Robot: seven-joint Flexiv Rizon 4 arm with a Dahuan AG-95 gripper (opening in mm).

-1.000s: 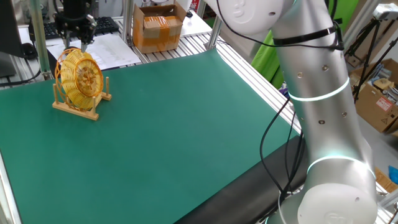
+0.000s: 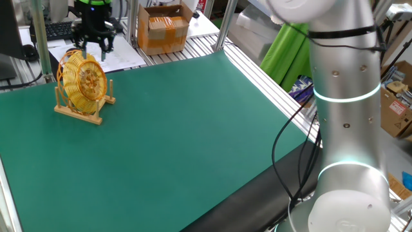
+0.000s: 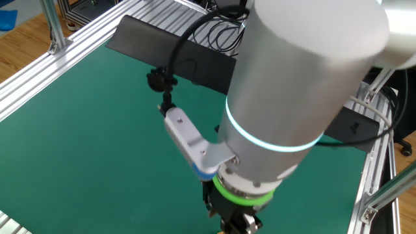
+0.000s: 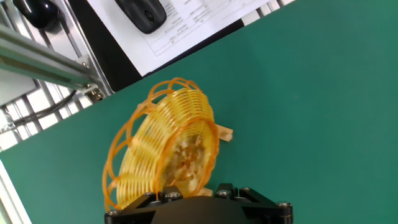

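Note:
A yellow wicker basket [image 2: 84, 82] with an orange looped rim stands on edge in a wooden rack [image 2: 95, 118] at the far left of the green table. Just above the basket's top right hangs my gripper [image 2: 94, 53], pointing down, its two pale fingers [image 2: 103, 56] spread apart with nothing seen between them. No contact with the basket is clear. In the wrist view the basket [image 4: 168, 149] leans just ahead of the black gripper body, whose fingertips are hidden. The second exterior view shows the gripper only in part, cut off at the bottom edge.
Behind the basket are printed papers [image 2: 119, 55] and a metal post [image 2: 42, 38] at the table's edge. A cardboard box [image 2: 163, 29] sits farther back. The middle and right of the green table are bare.
My gripper has moved right and slightly downward in the exterior view, and the arm has swung right with it. Basket and rack stand where they were.

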